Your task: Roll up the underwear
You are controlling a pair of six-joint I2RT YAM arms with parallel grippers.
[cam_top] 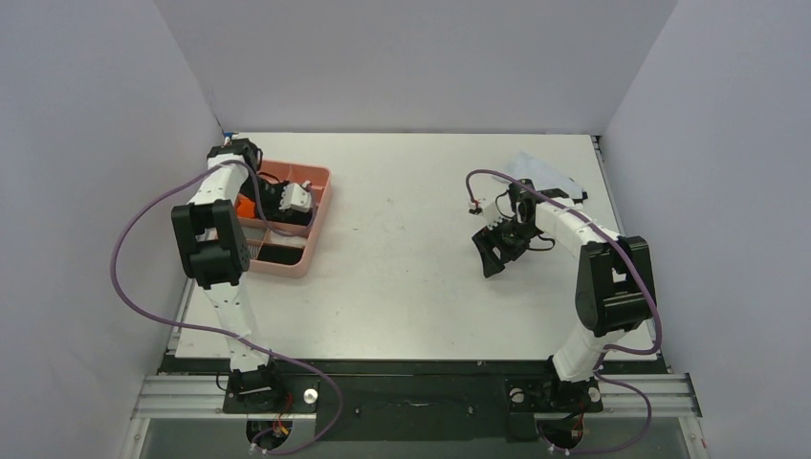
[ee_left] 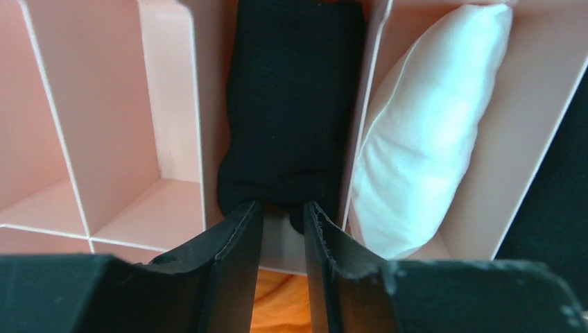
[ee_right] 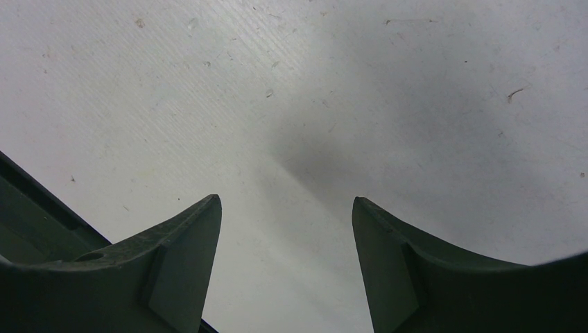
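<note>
In the left wrist view, a folded black cloth (ee_left: 291, 104) lies in a narrow compartment of the pink box (ee_left: 166, 118). My left gripper stands part open at the near end of this cloth. A gap shows between its fingers, and part of the cloth's lower edge shows behind one fingertip; no firm hold on it is visible. My right gripper is open over bare tabletop, with nothing between its fingers. Whether the black cloth is underwear, I cannot tell.
A white rolled cloth (ee_left: 426, 132) fills the compartment beside it, and an orange cloth (ee_left: 281, 302) lies below. Pale cloth (cam_top: 540, 172) rests at the table's back right, behind my right arm. The table's middle (cam_top: 411, 249) is clear.
</note>
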